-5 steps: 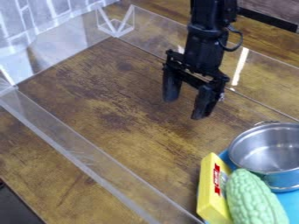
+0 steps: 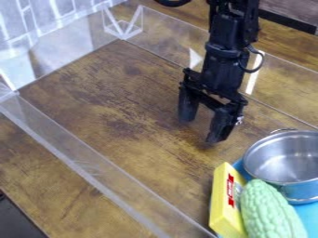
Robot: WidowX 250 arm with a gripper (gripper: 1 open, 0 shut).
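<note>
My black gripper hangs low over the wooden work surface in the middle right of the camera view. Its two fingers are spread apart, open, with nothing visible between them. Whether the fingertips touch the wood is hard to tell.
A steel pot sits at the right, with a green corn-like vegetable and a yellow box below it on something blue. Clear plastic walls border the surface. The left and middle of the wood are bare.
My gripper has shifted slightly to the right and downward since a second ago, still open. The objects have stayed where they were.
</note>
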